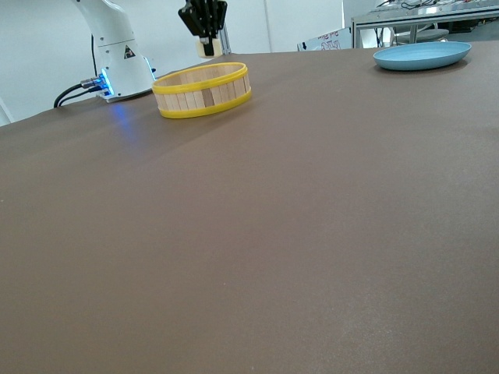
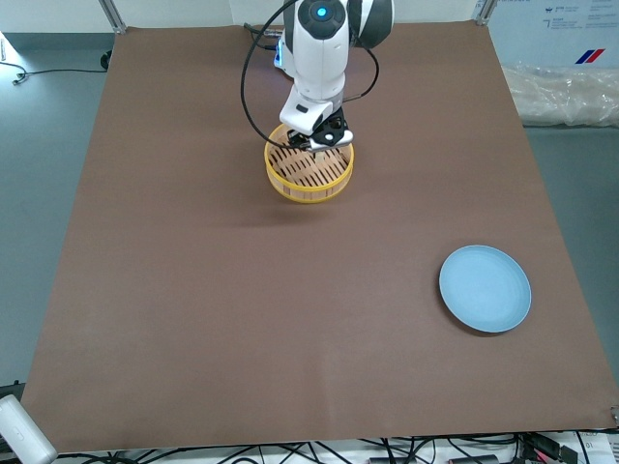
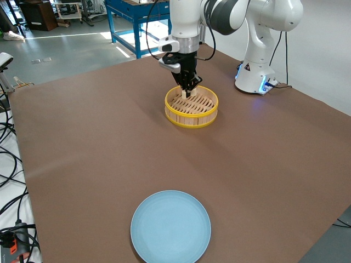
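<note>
A round wooden basket with yellow rims (image 2: 311, 191) (image 1: 201, 106) (image 3: 191, 119) sits on the brown table, empty as far as visible. My gripper (image 1: 209, 48) (image 3: 189, 92) hangs pointing down above it, its black fingers holding a small light block close over the basket; the left view hides the fingers under the wrist. A plain light-blue plate (image 2: 485, 288) (image 1: 422, 54) (image 3: 170, 226) lies on the table apart from the basket, empty.
The brown tabletop (image 2: 242, 309) (image 3: 98, 153) is otherwise clear. Cables (image 2: 406, 449) run beyond its near edge in the left view, and the white arm base (image 3: 254, 76) stands at the back.
</note>
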